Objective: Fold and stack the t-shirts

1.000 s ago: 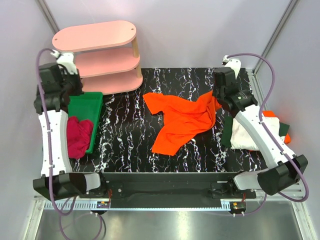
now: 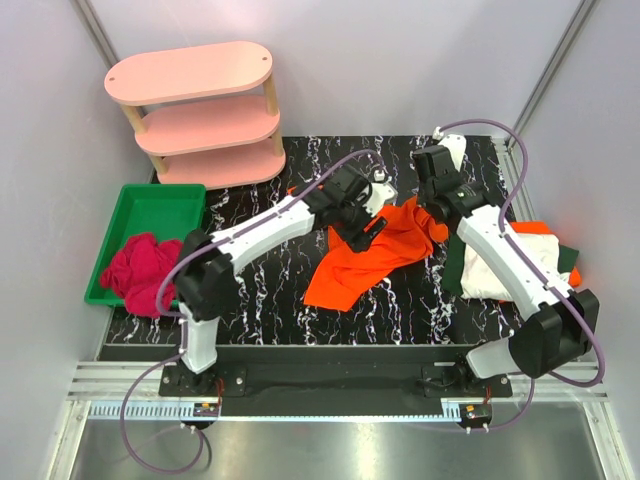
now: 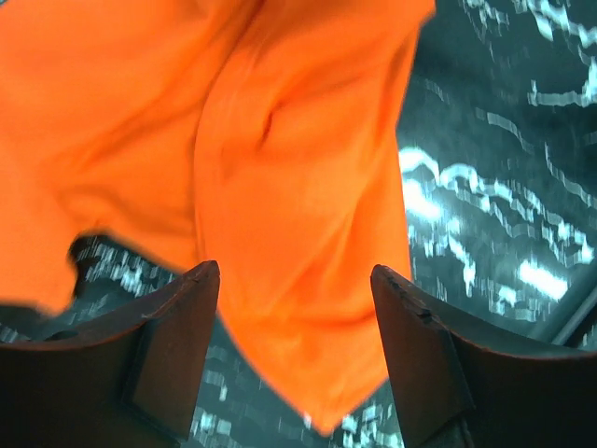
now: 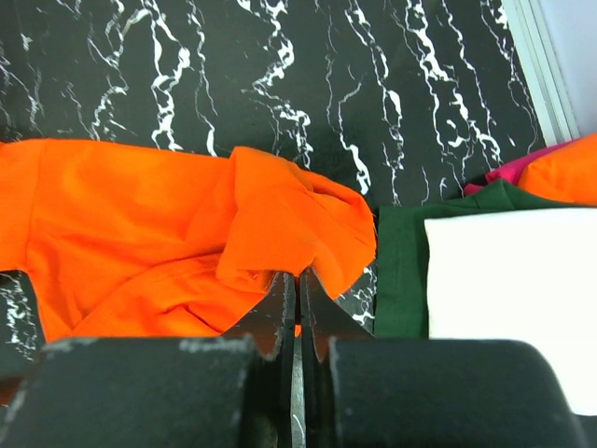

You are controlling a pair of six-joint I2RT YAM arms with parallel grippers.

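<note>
An orange t-shirt (image 2: 350, 270) lies loosely spread and rumpled on the black marbled table. Above its middle, my left gripper (image 2: 370, 238) stands open; in the left wrist view the orange cloth (image 3: 289, 187) shows below and between the parted fingers, not gripped. At the shirt's right end, my right gripper is shut, its tips pinching the bunched orange cloth (image 4: 289, 219). To the right lies a pile of folded shirts, with a white one (image 4: 513, 271) on a dark green one (image 4: 401, 271), and orange and magenta cloth at its edge.
A green bin (image 2: 125, 225) at the left holds crumpled magenta cloth (image 2: 145, 270), some hanging over its rim. Behind it stands a pink shelf (image 2: 195, 80). Bare table (image 2: 270, 300) shows left of and in front of the orange shirt.
My left arm has swung from above the green bin rightward to over the orange shirt. The right gripper has shifted slightly left, and the shirt's right end now bulges further right.
</note>
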